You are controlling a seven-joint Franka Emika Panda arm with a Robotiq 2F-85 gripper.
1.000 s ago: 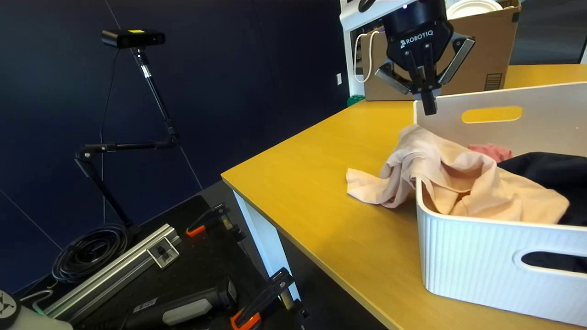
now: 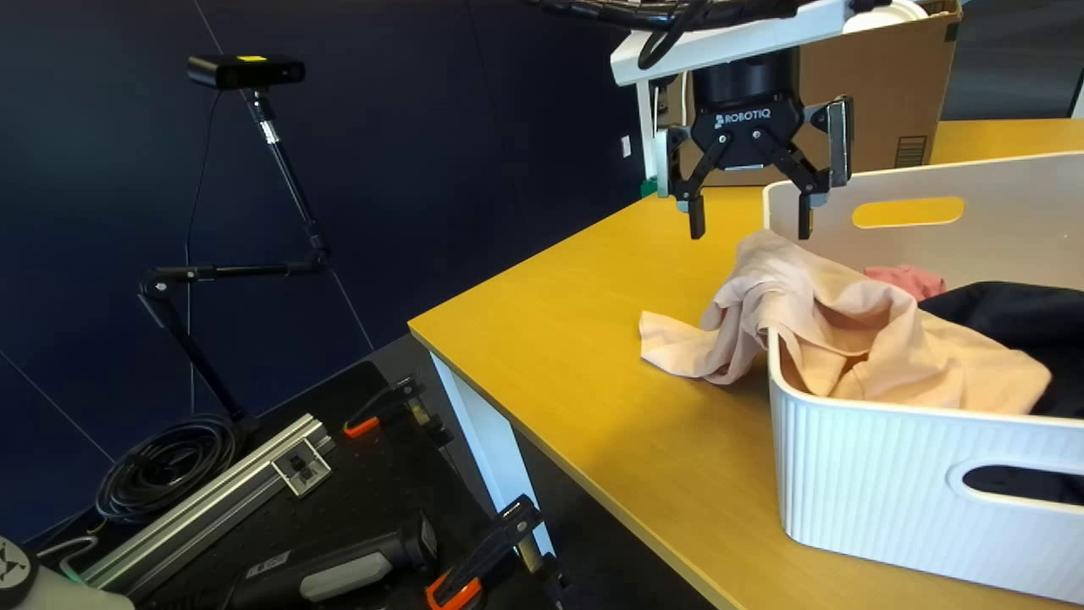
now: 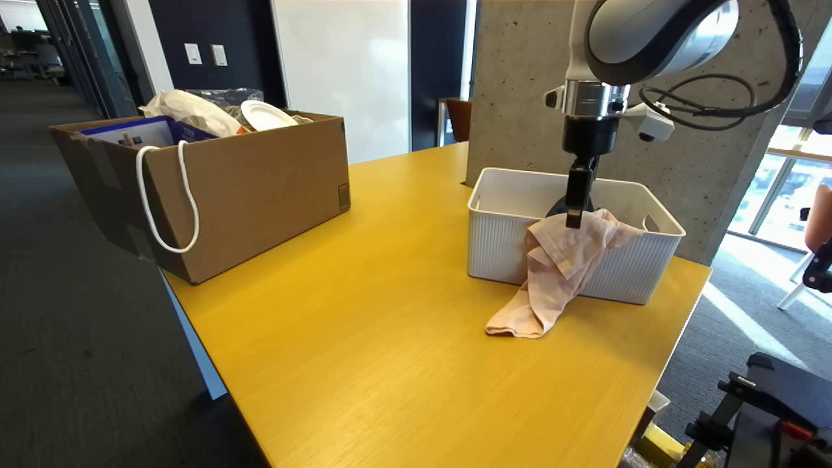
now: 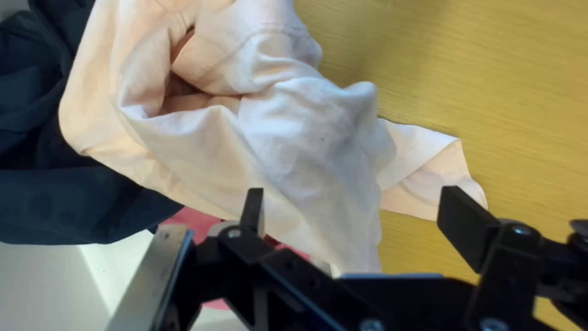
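A peach cloth (image 2: 854, 315) is draped over the near side wall of a white bin (image 3: 499, 242), part inside it and part hanging onto the table. In exterior view 2 its loose corner (image 3: 519, 318) lies on the yellow tabletop. Above the cloth hangs my gripper (image 2: 752, 232), its fingers spread well apart and pointing down. Nothing is held between them. From the wrist, the cloth (image 4: 308, 138) shows beneath the open fingers, one finger over the bin side and the other over the table side.
Dark cloth (image 4: 60, 204) and a red-pink cloth (image 2: 907, 278) lie inside the bin. A large cardboard box (image 3: 265, 195) filled with items stands across the table. The tabletop (image 3: 374, 327) between the box and bin is clear.
The gripper's fingers have gone from closed together to spread apart. The gripper has straightened from a tilt and moved slightly left in exterior view 1. The cloth looks unmoved.
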